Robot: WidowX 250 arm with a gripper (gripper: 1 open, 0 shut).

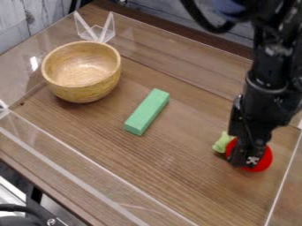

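Observation:
On the right of the table my black gripper [245, 150] is lowered onto a red round object with a pale green top [259, 162], like a strawberry or tomato. Its fingers hang over and around that object, partly hiding it; whether they grip it is unclear. A green block [147, 112] lies left of centre.
A wooden bowl [81, 69] stands at the upper left. The wooden table [141, 185] is clear at the front. A wall runs along the back.

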